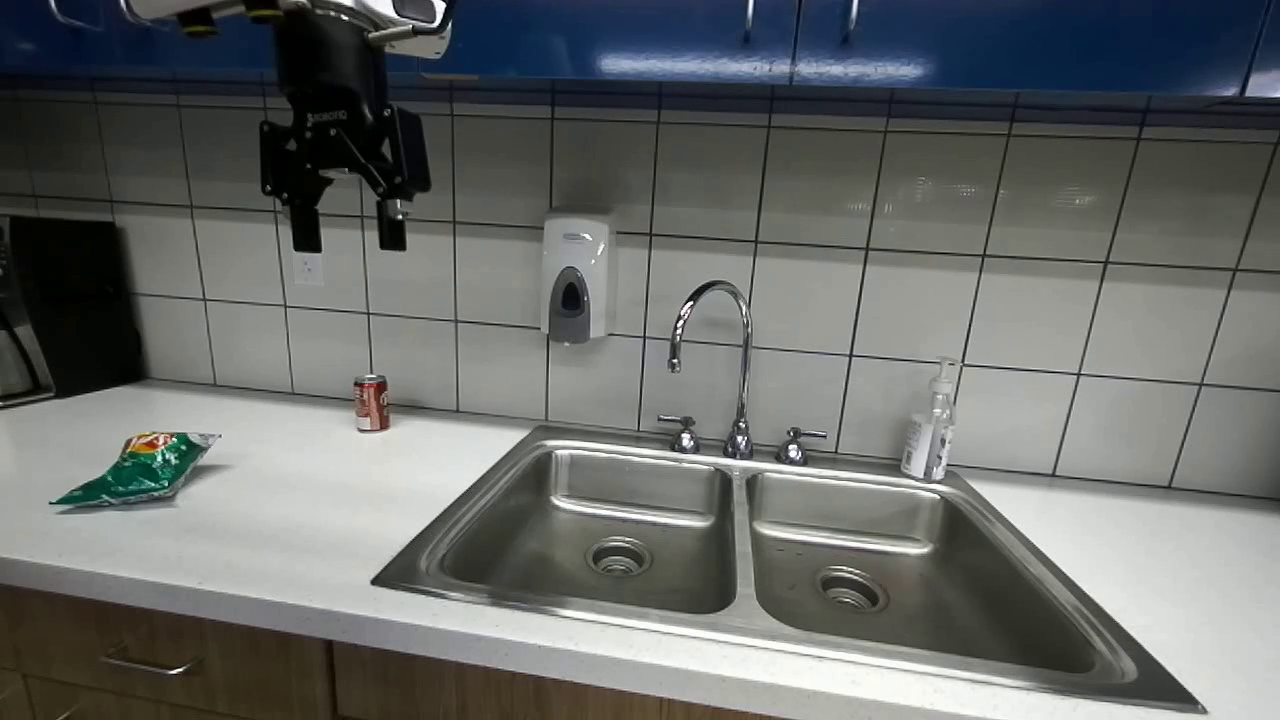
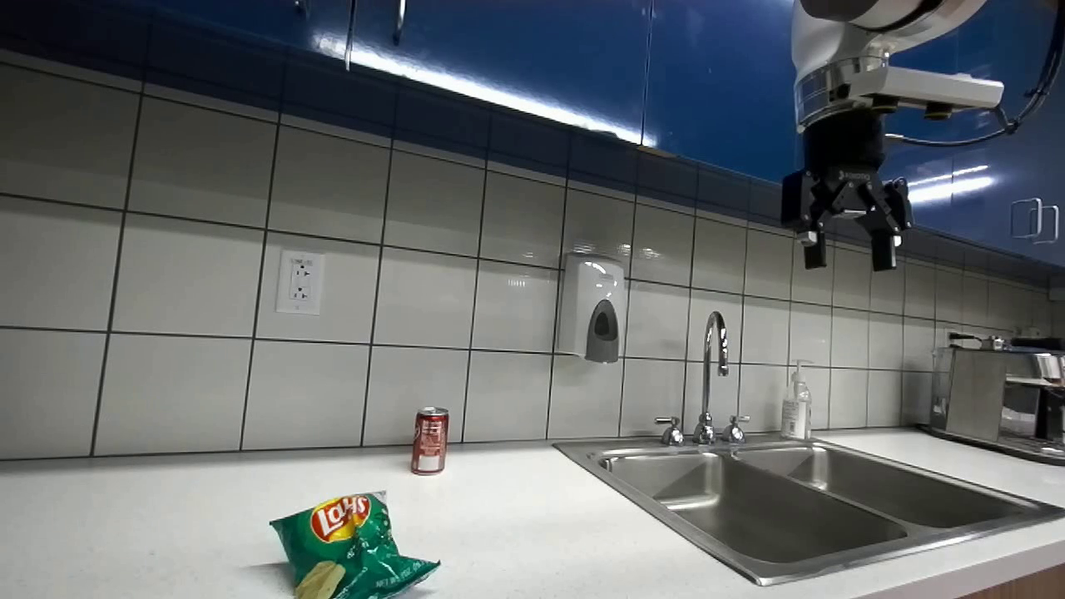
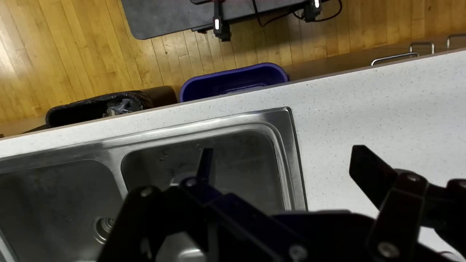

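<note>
High above the counter, well clear of everything on it, my gripper (image 1: 348,228) points down with its two fingers wide apart and nothing between them. In the second exterior view the gripper (image 2: 849,254) is at the upper right. A green Lay's chip bag (image 1: 142,468) lies on the white counter to the left of the sink. Behind it, near the tiled wall, stands a red soda can (image 1: 372,403), upright. The second exterior view has the bag (image 2: 349,544) at the bottom and the can (image 2: 430,440) beyond it. Beneath my fingers the wrist view has the sink (image 3: 292,153) and bare counter.
The double steel sink (image 1: 741,552) has a curved faucet (image 1: 746,372) at its back and a soap bottle (image 1: 930,432) at its rear right. A wall dispenser (image 1: 578,276) hangs left of the faucet. A dark appliance (image 1: 84,306) stands far left.
</note>
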